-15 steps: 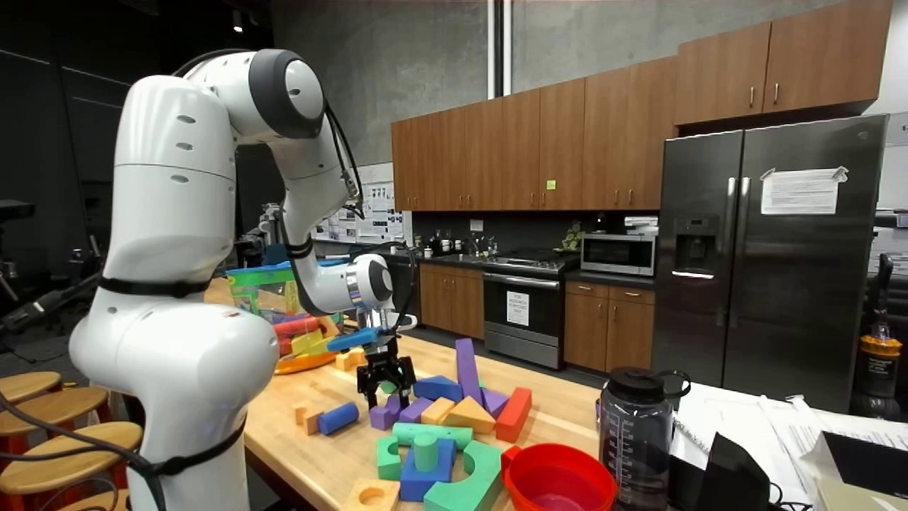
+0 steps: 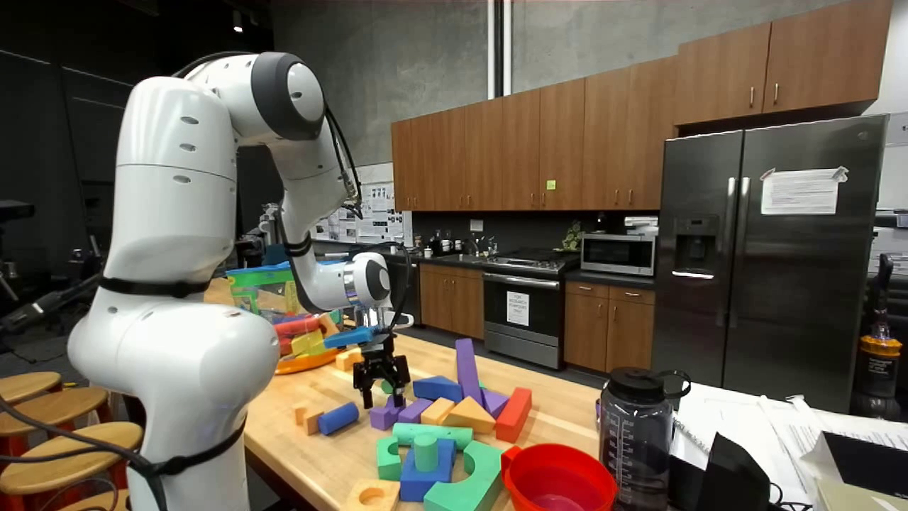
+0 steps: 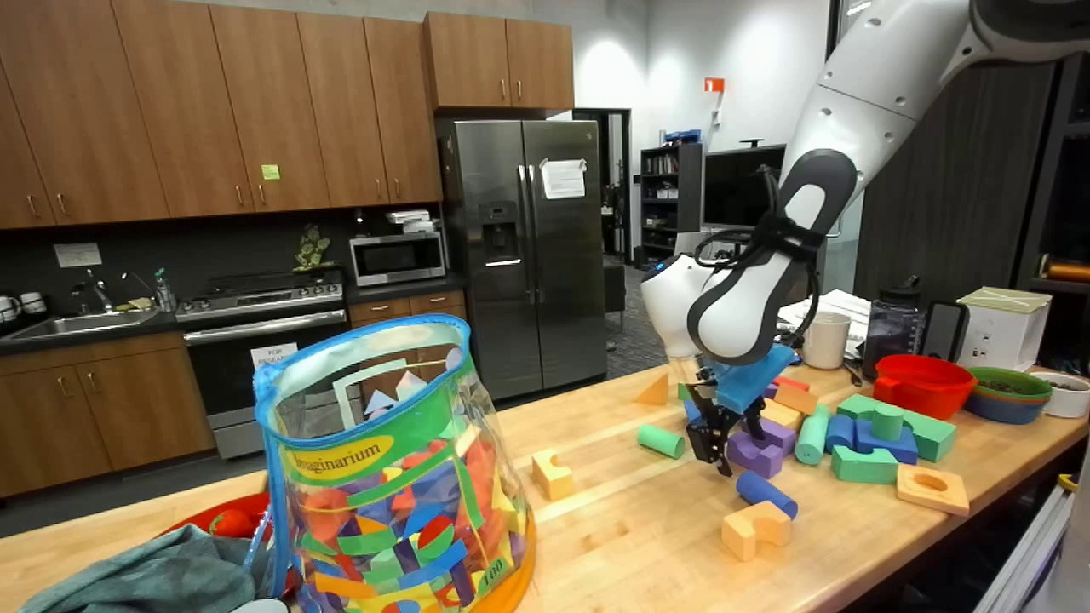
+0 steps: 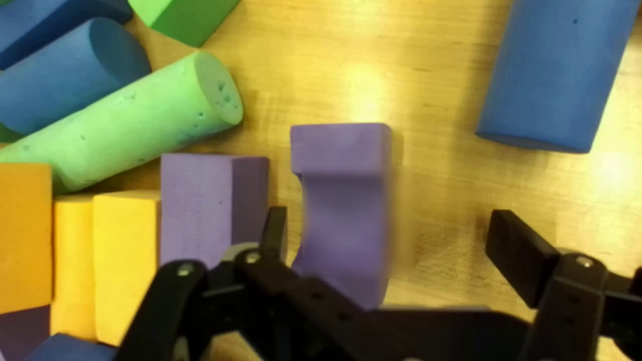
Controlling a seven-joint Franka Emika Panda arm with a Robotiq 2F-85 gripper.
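Note:
In the wrist view a purple arch block (image 4: 343, 222) stands on the table between the spread fingers of my gripper. It is nearer the left finger (image 4: 275, 231), with a wide gap of bare wood on the side of the right finger (image 4: 522, 258). Close by on the left is a second purple block (image 4: 207, 204), its right side near that left finger. Exterior view 2 has the open gripper (image 3: 723, 434) pointing down just over the table, beside the purple arch (image 3: 754, 451). The arch's lower end is hidden behind the gripper in the wrist view.
A green cylinder (image 4: 138, 120) and yellow blocks (image 4: 126, 258) crowd the left side. Two blue cylinders (image 3: 766, 494) and a tan arch (image 3: 756, 530) lie nearby. A clear bag of blocks (image 3: 398, 501) stands across the table, with mostly bare wood between.
My gripper has shifted slightly left and a touch lower in exterior view 1. The blocks look unmoved.

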